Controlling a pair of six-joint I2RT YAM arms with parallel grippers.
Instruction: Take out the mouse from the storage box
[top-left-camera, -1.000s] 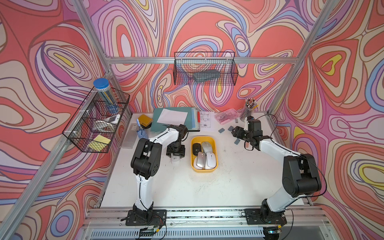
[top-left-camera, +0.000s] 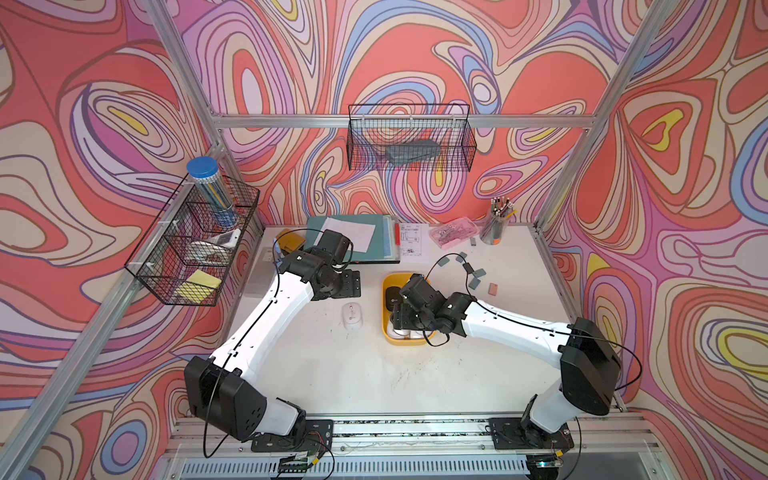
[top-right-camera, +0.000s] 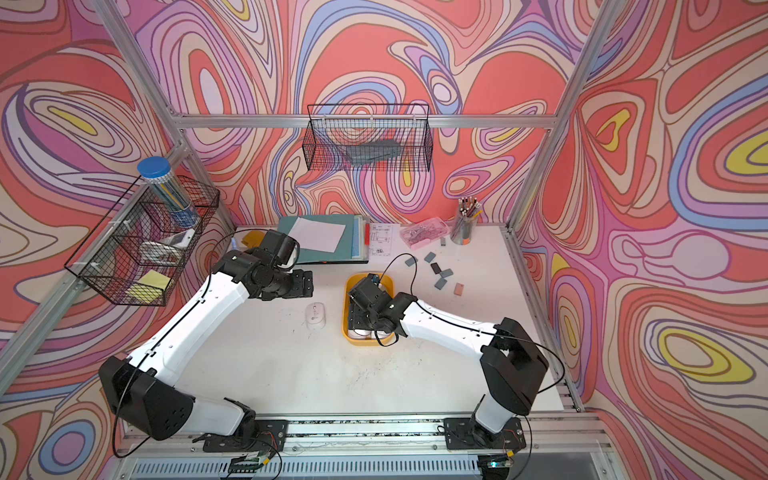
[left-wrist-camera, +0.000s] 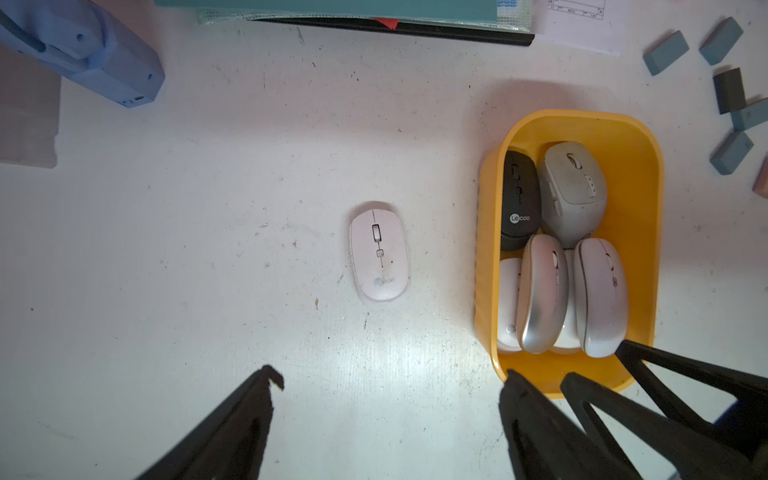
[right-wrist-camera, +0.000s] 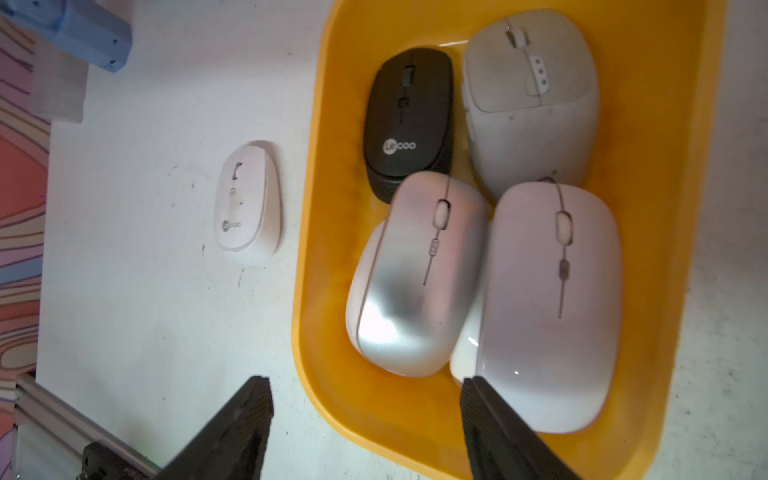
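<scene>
A yellow box (left-wrist-camera: 488, 240) holds several mice, among them a silver mouse (right-wrist-camera: 412, 296), a white mouse (right-wrist-camera: 548, 312), a black mouse (right-wrist-camera: 408, 120) and a grey mouse (right-wrist-camera: 528, 112). Another white mouse (left-wrist-camera: 379, 256) lies on the table left of the box. My left gripper (top-left-camera: 345, 284) hangs open and empty above the table, behind that loose mouse. My right gripper (top-left-camera: 404, 320) is over the box's near half, fingers apart with nothing between them, hiding part of the box in both top views.
Folders and paper (top-left-camera: 344, 233) lie along the back, with small grey blocks (left-wrist-camera: 665, 53) at the back right and a blue object (left-wrist-camera: 112, 60) at the back left. The table's front (top-left-camera: 336, 376) is clear.
My right gripper has swung left and forward to over the box. My left gripper has risen and drawn back from the loose mouse, leaving it on the table.
</scene>
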